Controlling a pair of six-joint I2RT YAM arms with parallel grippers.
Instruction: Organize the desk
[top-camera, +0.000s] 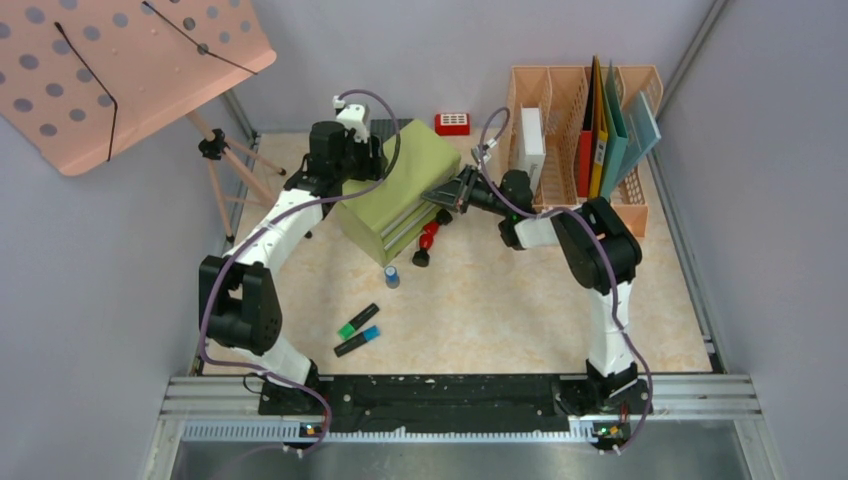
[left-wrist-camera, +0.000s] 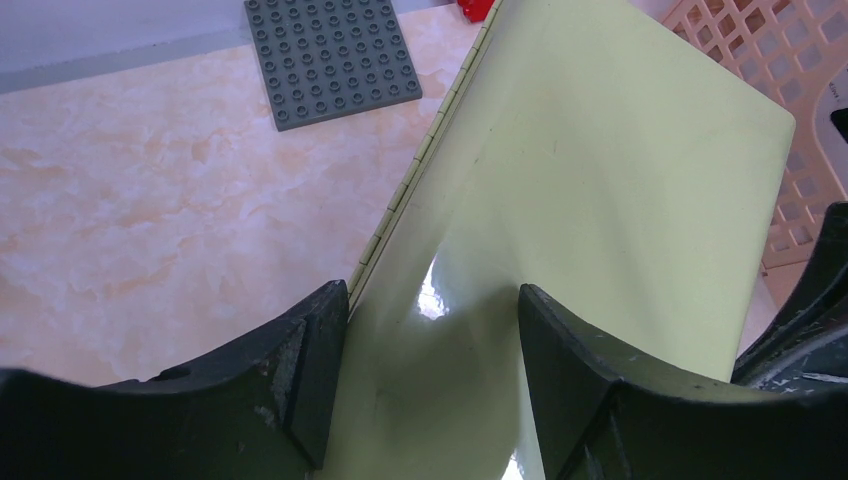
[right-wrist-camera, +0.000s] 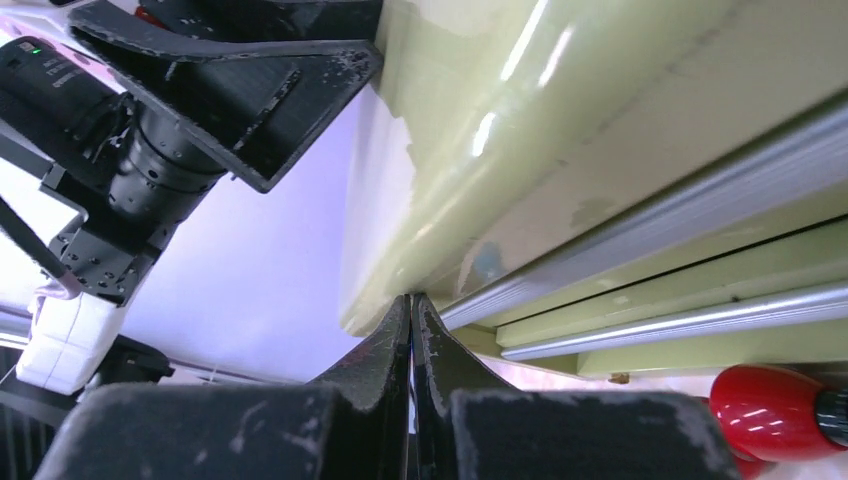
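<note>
A green box (top-camera: 398, 190) with drawers, seen as slim silver strips on its side, stands tilted across the back middle of the desk. My left gripper is shut on the box's upper rear edge. My right gripper is shut at the drawer side, its tips against the top drawer's lip, nothing visible between them. A red-and-black object (top-camera: 427, 237) lies beside the box. Nearer the front are a small blue cylinder (top-camera: 392, 277), a green-and-black marker (top-camera: 358, 319) and a blue-and-black marker (top-camera: 355, 342).
A peach organizer (top-camera: 630, 218) with folders and a white box stands at back right. A grey studded plate (left-wrist-camera: 335, 60) and red item (top-camera: 452, 124) lie at the back. A pink stand (top-camera: 140, 80) occupies the left. The front-middle right is clear.
</note>
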